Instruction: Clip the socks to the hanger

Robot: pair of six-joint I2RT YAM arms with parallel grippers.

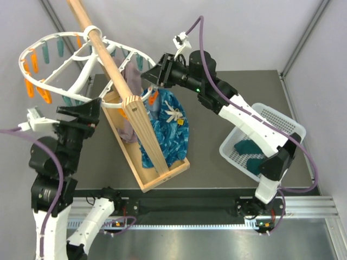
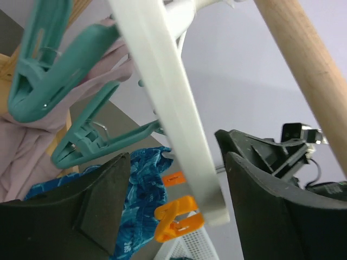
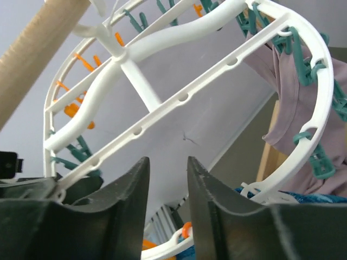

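The white ring-shaped hanger (image 1: 52, 73) hangs from a wooden bar, with orange clips (image 1: 29, 86) and teal clips (image 1: 45, 53) around its rim. At its near left side, my left gripper (image 1: 89, 110) is open; in the left wrist view a strip of the white rim (image 2: 187, 127) passes between its spread fingers. My right gripper (image 1: 154, 75) is at the right side of the rim, its fingers (image 3: 130, 189) parted, with the rim's lower edge (image 3: 168, 248) showing in the gap. Dark green socks (image 1: 248, 147) lie in the white basket (image 1: 264, 110).
The wooden stand (image 1: 146, 135) rises in front of the hanger from a tray-like base (image 1: 123, 153). Blue patterned fabric (image 1: 172, 138) and mauve cloth (image 1: 132, 81) are behind it. Grey table (image 1: 209, 157) is clear between stand and basket.
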